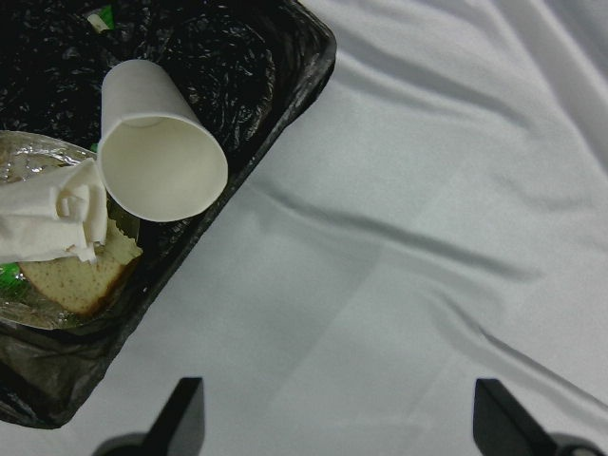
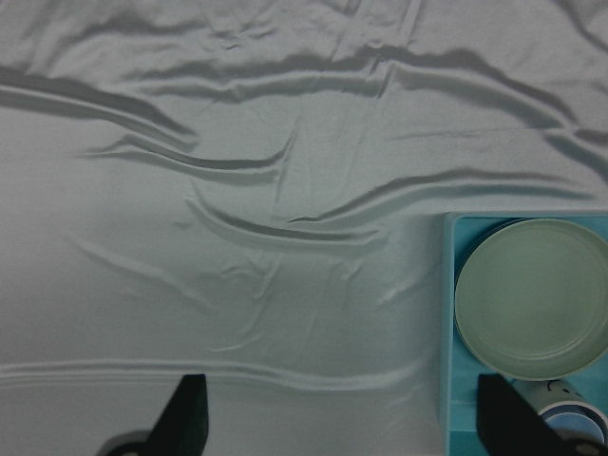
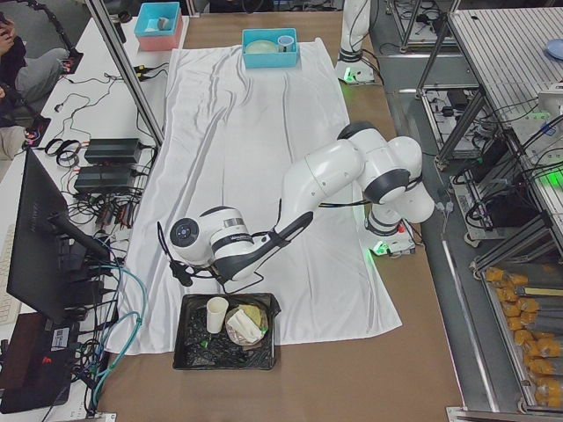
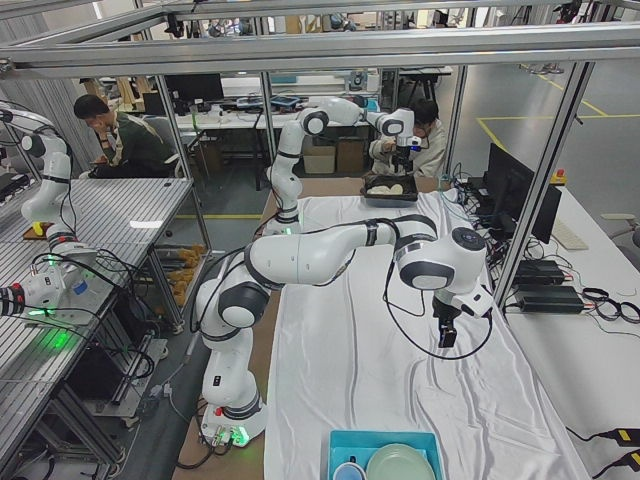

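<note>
My left gripper (image 3: 186, 268) is open and empty above the cloth beside a bag-lined black tray (image 3: 189, 352). The tray holds a white paper cup (image 1: 161, 166) lying toward the wrist camera or standing, and a plastic-covered plate with bread (image 1: 76, 285) and crumpled tissue (image 1: 47, 214). My right gripper (image 4: 448, 330) is open and empty above the cloth at the other end, beside a blue bin (image 4: 340, 445) (image 2: 446, 313) holding a pale green plate (image 2: 532, 294) and a cup (image 2: 570, 418).
A white cloth (image 3: 237, 123) covers the table between the bins, mostly clear. A monitor (image 3: 48, 246), cables and boxes line one side. Metal frame posts stand beside the table.
</note>
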